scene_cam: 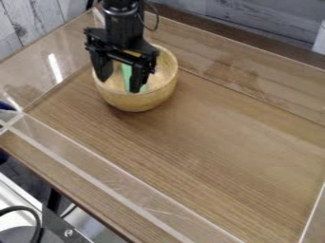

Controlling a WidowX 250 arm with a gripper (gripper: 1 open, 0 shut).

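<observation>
My black gripper (122, 68) hangs at the top centre-left, over a round wooden bowl (155, 92). Its fingers reach down into the bowl on either side of a mint-green object (128, 77), which is partly hidden behind them. The gripper is open.
The wooden table (229, 161) is clear to the right and below the bowl. A pale edge runs along the upper left. A black cable (26, 211) lies at the lower left.
</observation>
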